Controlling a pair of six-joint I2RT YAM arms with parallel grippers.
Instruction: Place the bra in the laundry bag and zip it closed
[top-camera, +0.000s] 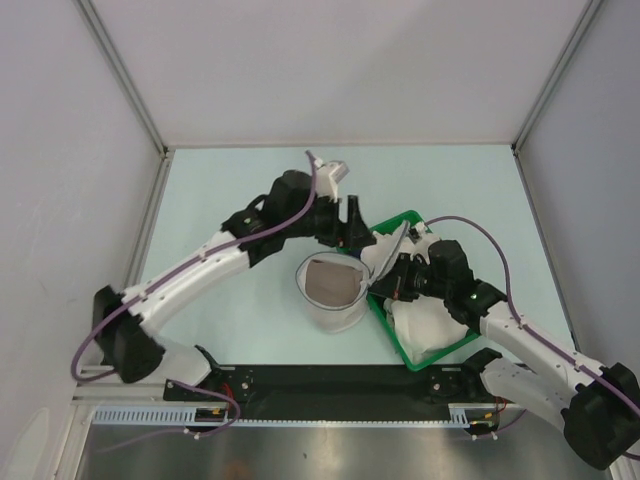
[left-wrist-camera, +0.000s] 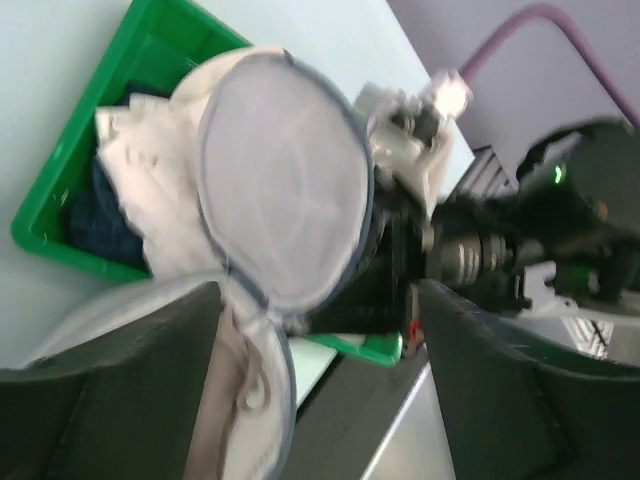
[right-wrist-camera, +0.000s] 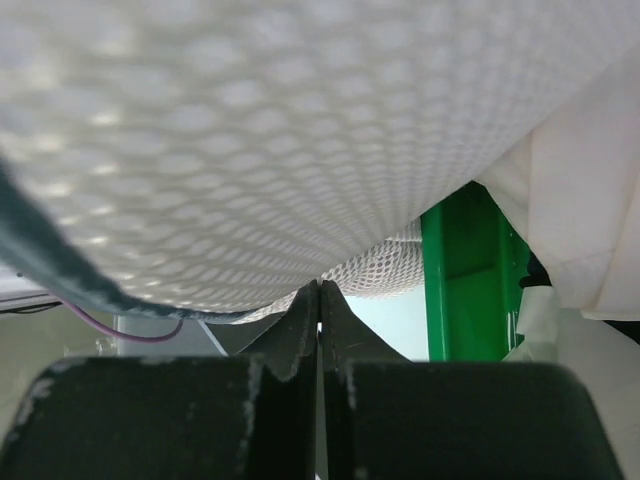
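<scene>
The white mesh laundry bag (top-camera: 330, 290) stands on the table left of the green basket, its dark-rimmed mouth open upward with a beige item inside. Its lid (left-wrist-camera: 280, 180) is flipped up toward the basket. My right gripper (top-camera: 390, 282) is shut beside the lid and hinge; in the right wrist view the mesh lies just over its fingertips, and whether any is pinched is unclear. My left gripper (top-camera: 354, 230) is raised above and behind the bag's mouth, blurred, its fingers apart with nothing seen between them.
The green basket (top-camera: 400, 350) holds white cloths (top-camera: 430, 325) and dark fabric (left-wrist-camera: 105, 215). The table's left and back areas (top-camera: 220, 180) are clear. The right arm spans the basket's front right.
</scene>
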